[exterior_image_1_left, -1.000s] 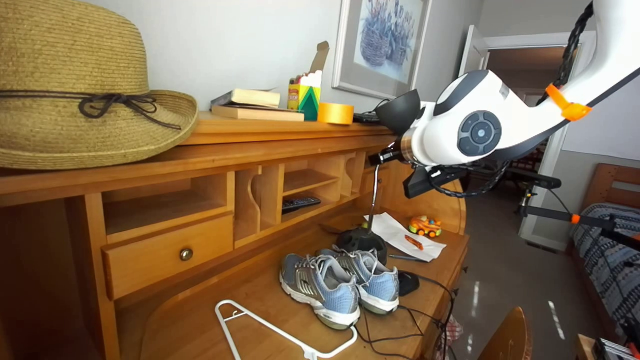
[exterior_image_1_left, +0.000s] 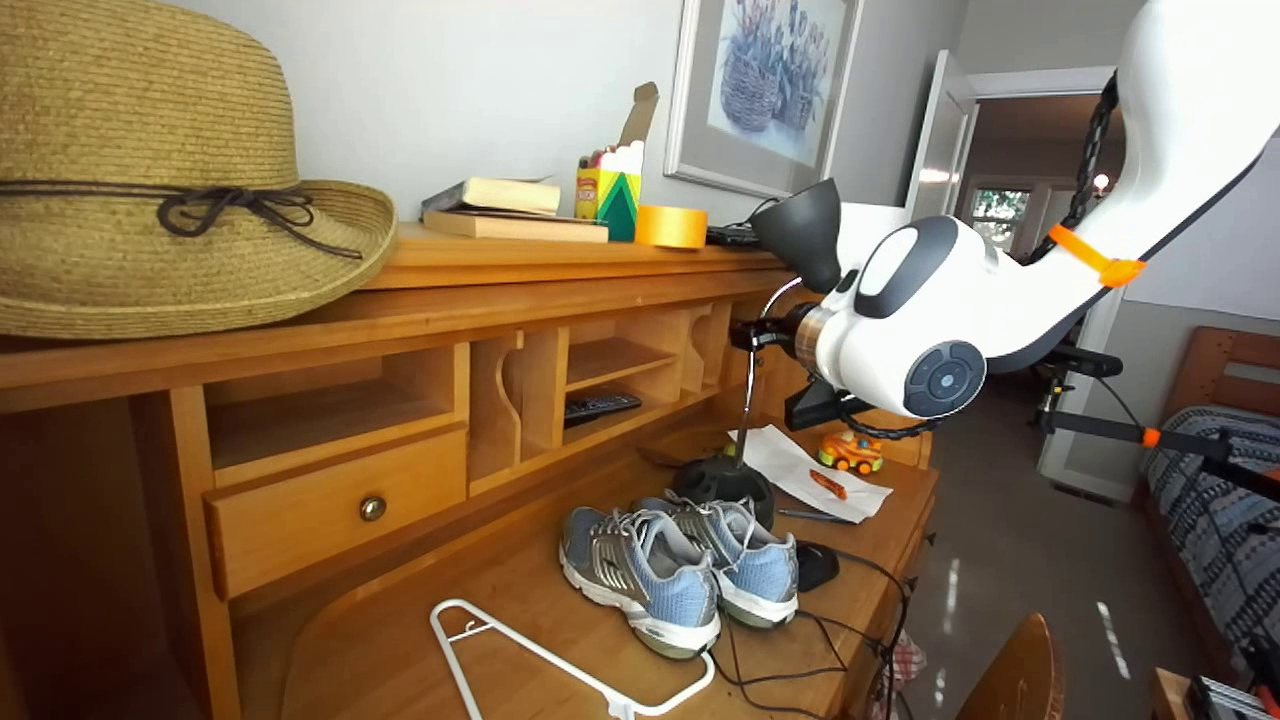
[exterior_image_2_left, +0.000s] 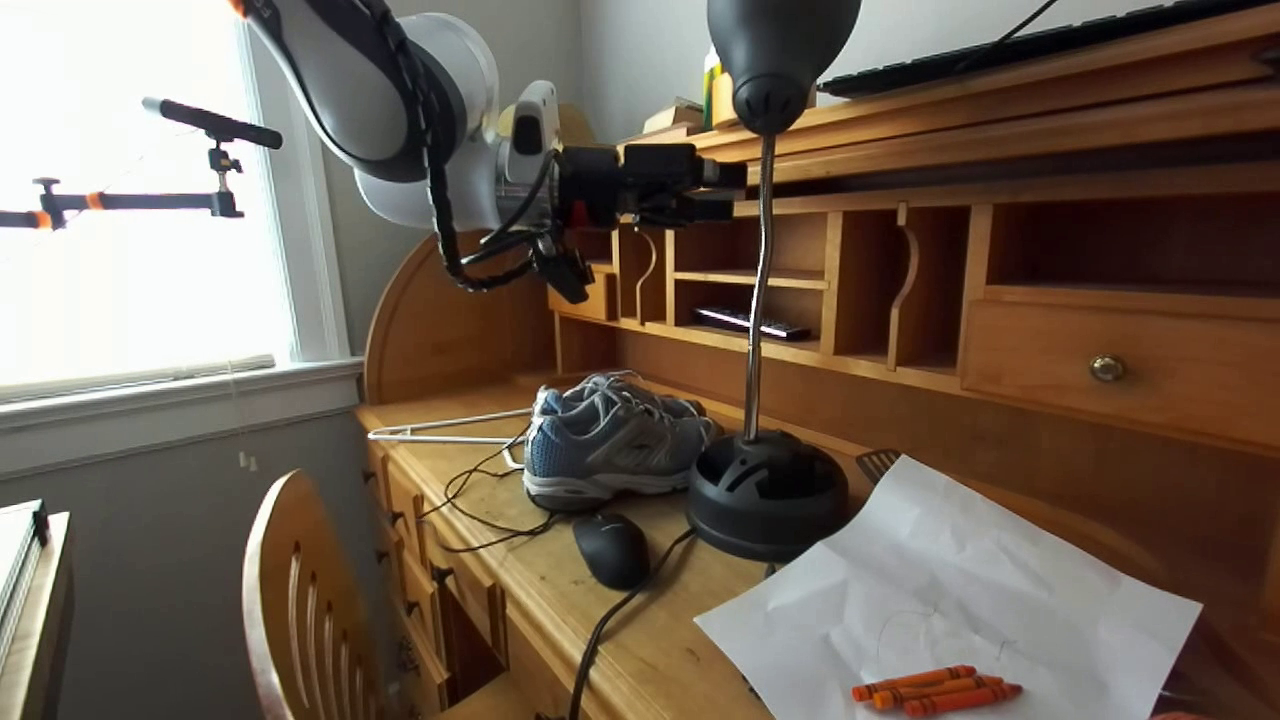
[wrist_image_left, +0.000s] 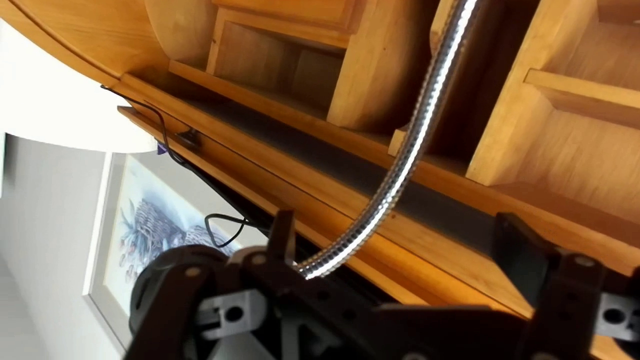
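Note:
A black desk lamp has its shade (exterior_image_1_left: 801, 234) up high, a flexible metal neck (exterior_image_2_left: 763, 276) and a round base (exterior_image_2_left: 768, 494) on the desk. My gripper (exterior_image_2_left: 734, 192) is at the upper part of the neck, below the shade. In the wrist view the gripper stands open, its two dark fingers wide apart. The shiny neck (wrist_image_left: 414, 144) crosses the view and runs down close to the left finger (wrist_image_left: 280, 237). Whether it touches that finger I cannot tell.
Blue-grey sneakers (exterior_image_2_left: 618, 444), a mouse (exterior_image_2_left: 612, 550) and a white hanger (exterior_image_1_left: 528, 648) lie on the desk. Paper (exterior_image_2_left: 960, 588) with orange crayons (exterior_image_2_left: 936, 690) is beside the lamp base. Cubbies with a remote (exterior_image_1_left: 600, 408) stand behind; a tape roll (exterior_image_1_left: 671, 227) sits on top.
My wrist has turned and the arm has shifted slightly lower in exterior view 1. The gripper remains near the lamp neck. Lamp, sneakers and other desk items look unmoved.

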